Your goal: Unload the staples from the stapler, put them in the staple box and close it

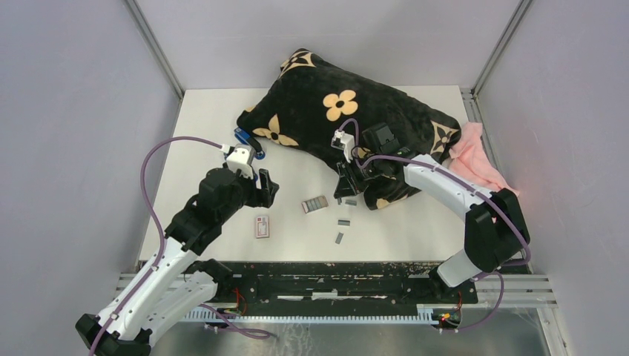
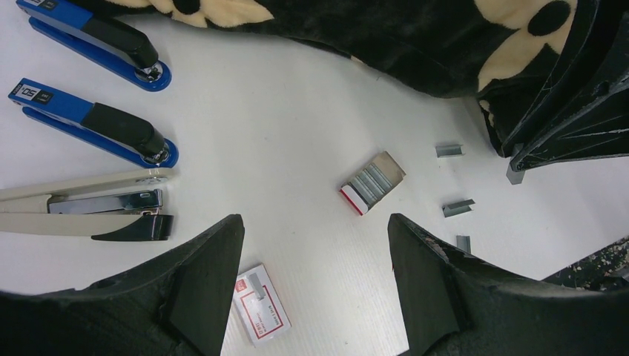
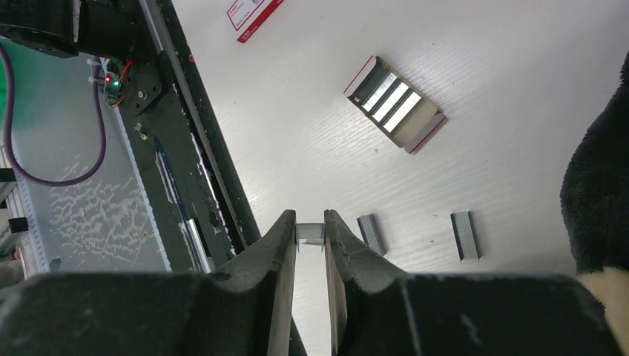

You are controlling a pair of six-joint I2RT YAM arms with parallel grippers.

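Note:
My right gripper is shut on a small grey staple strip (image 2: pixel 515 175), held above the table near the cloth's edge. An open box of staple strips (image 1: pixel 314 204) lies mid-table, and loose strips (image 3: pixel 464 236) lie to its right. My left gripper stands open over the table, nothing between its fingers, with a red-and-white closed box (image 2: pixel 261 310) below it. Two blue staplers (image 2: pixel 89 119) and an opened cream stapler (image 2: pixel 81 222) lie at the left, mostly hidden by the left arm in the top view.
A dark flowered cloth (image 1: pixel 341 96) covers the back of the table, with a pink cloth (image 1: pixel 475 156) at the right. The front middle has bare white table (image 1: pixel 400 237) around the small items.

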